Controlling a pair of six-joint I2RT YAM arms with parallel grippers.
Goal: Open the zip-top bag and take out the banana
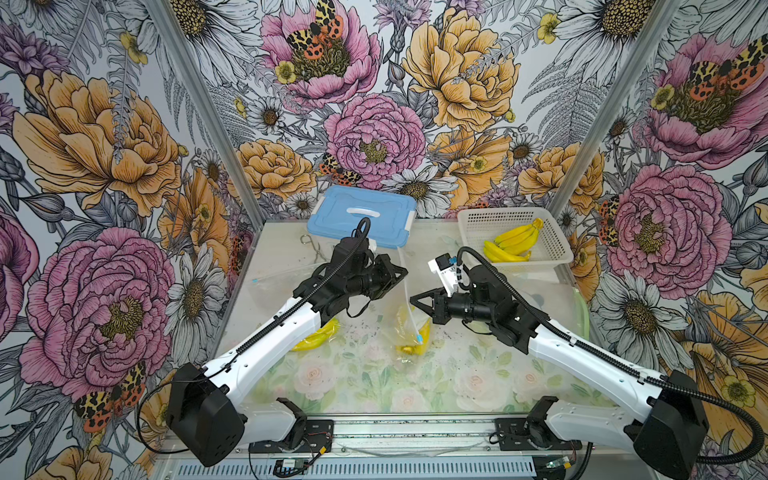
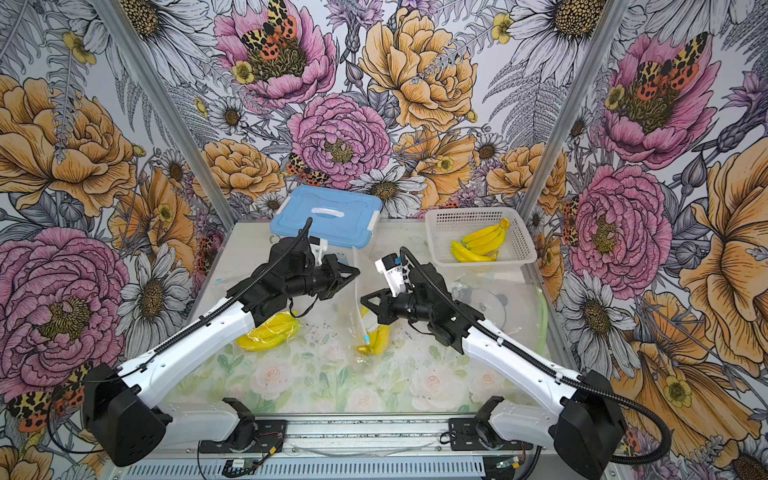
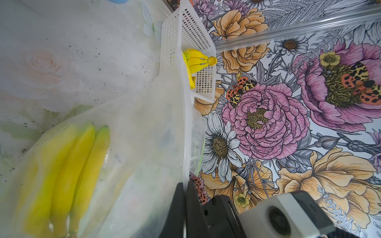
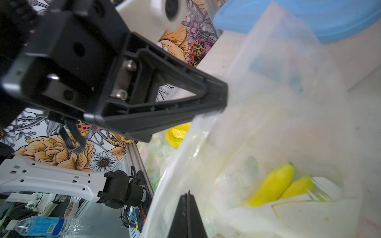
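Observation:
A clear zip top bag (image 1: 404, 332) with yellow bananas (image 3: 73, 174) inside hangs upright between my grippers, its bottom low over the table centre. My left gripper (image 1: 398, 273) is shut on the bag's top edge, which runs into its fingers in the left wrist view. My right gripper (image 1: 416, 299) is shut lower beside the bag's edge; in the right wrist view its fingertips show against the translucent plastic, and nothing clearly shows between them.
Another bagged banana bunch (image 2: 264, 332) lies left on the table. A blue lidded box (image 1: 360, 212) stands at the back; a white basket (image 1: 472, 224) with bananas stands back right. The front of the table is clear.

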